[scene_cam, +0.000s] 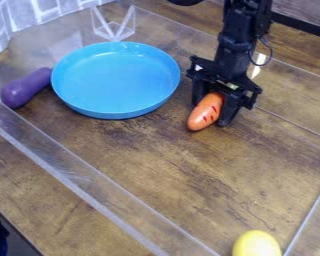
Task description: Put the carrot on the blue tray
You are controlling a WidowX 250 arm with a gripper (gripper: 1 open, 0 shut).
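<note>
The orange carrot [203, 114] lies on the wooden table just right of the blue tray [116, 80], its narrow end toward the camera. My black gripper [212, 106] is down over its upper part, with one finger on either side. The carrot's leafy end is mostly hidden beneath the gripper. Whether the fingers press on the carrot cannot be made out. The round tray is empty.
A purple eggplant [25, 88] lies left of the tray, by a clear plastic wall. A yellow object [256, 244] sits at the bottom right. The table's middle and front are bare.
</note>
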